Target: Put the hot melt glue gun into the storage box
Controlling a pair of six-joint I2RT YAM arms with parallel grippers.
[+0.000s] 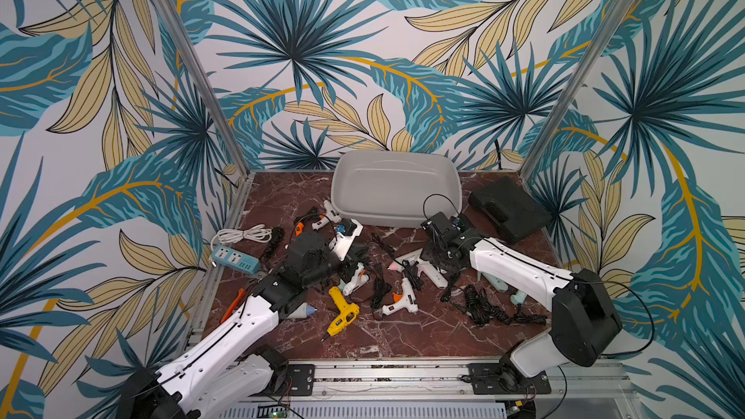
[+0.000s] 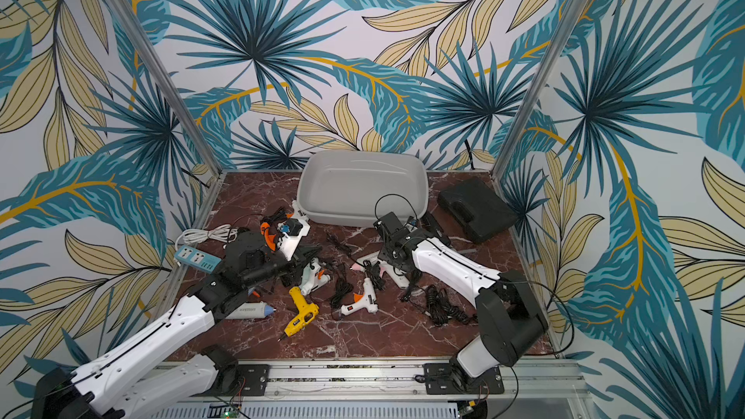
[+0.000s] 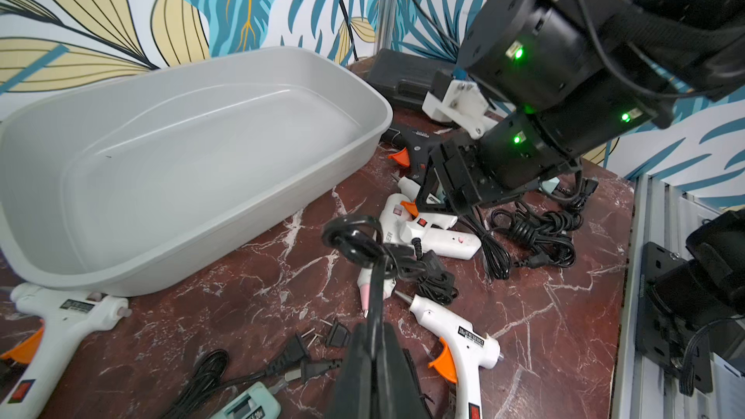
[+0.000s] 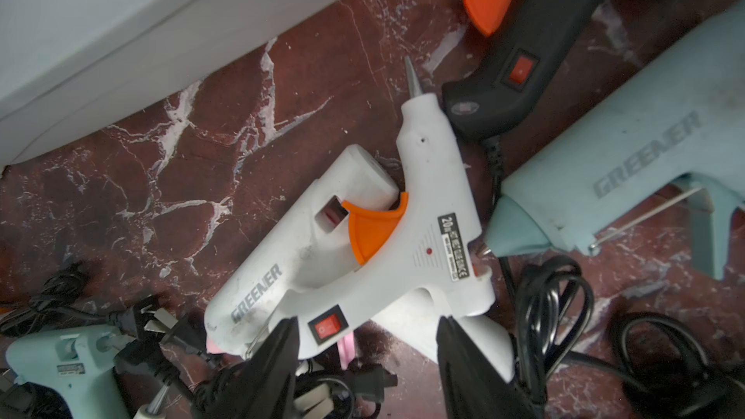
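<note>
The grey storage box (image 1: 395, 170) stands empty at the back. My left gripper is shut above the left-centre of the pile; a dark looped cord shows just beyond its fingertips, and whether it is held is unclear. My right gripper is part open, pointing down over white glue guns right of centre. In the right wrist view a white glue gun with orange trigger (image 4: 419, 264) lies on other white guns, beside a black glue gun (image 4: 543, 38) and a teal glue gun (image 4: 644, 132).
A black case (image 1: 508, 209) lies at the back right, a power strip (image 1: 235, 259) at the left. A yellow glue gun (image 1: 341, 310) lies near the front among several guns and cables. Free table is mostly along the front edge.
</note>
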